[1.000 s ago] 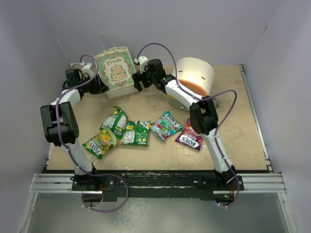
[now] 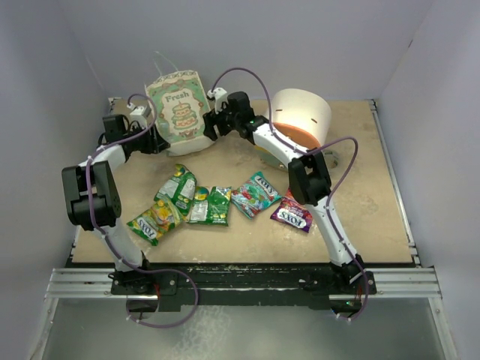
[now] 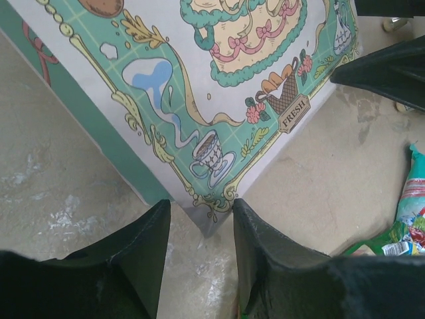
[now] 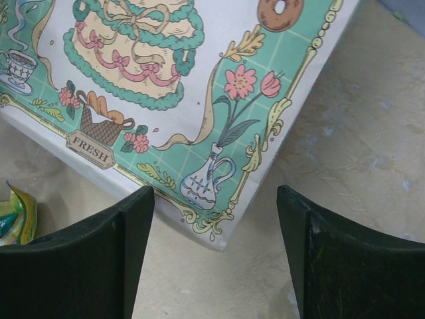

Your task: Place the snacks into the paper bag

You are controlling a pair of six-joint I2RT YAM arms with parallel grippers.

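Observation:
The paper bag (image 2: pixel 180 112), printed "Fresh" with a cake, leans at the back left, handle up. My left gripper (image 2: pixel 160 142) is shut on its lower left corner; in the left wrist view that corner, below a drawn teacup, sits between the fingers. My right gripper (image 2: pixel 212 126) stands partly open around the lower right corner (image 4: pixel 216 232), one finger against the bag, the other apart from it. On the table lie green snack packs (image 2: pixel 178 187) (image 2: pixel 210 205) (image 2: pixel 154 220), a teal-and-red one (image 2: pixel 256 194) and a purple one (image 2: pixel 292 214). The bag's inside is hidden.
A large white cylindrical container (image 2: pixel 301 112) with an orange rim stands at the back right, partly behind my right arm. Walls close off the sides and back. The table's right side (image 2: pixel 367 202) is otherwise clear.
The left gripper shifted slightly downward at the left corner. The snacks have not moved.

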